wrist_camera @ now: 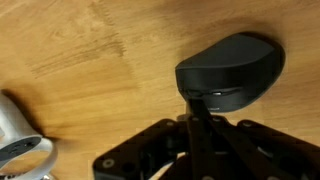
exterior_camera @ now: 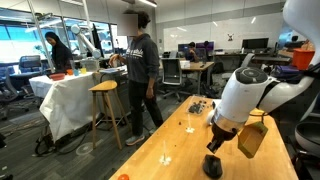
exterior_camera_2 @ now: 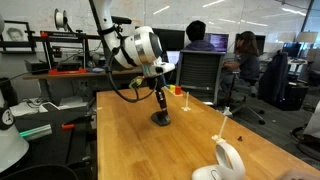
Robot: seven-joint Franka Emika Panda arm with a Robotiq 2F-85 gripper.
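A black computer mouse [exterior_camera: 212,166] lies on the wooden table. In the wrist view the mouse [wrist_camera: 240,65] fills the upper right, its near end partly covered by my fingertips. My gripper looks shut, with nothing visible between its fingers. From the second exterior view, the gripper [exterior_camera_2: 162,104] points down just above the mouse [exterior_camera_2: 160,118]. Whether the fingertips touch it cannot be told.
A white rounded object [exterior_camera_2: 226,158] stands on the table, also showing at the wrist view's left edge. Small white upright pieces [exterior_camera: 165,158] stand nearby. The wood around the mouse is mostly clear.
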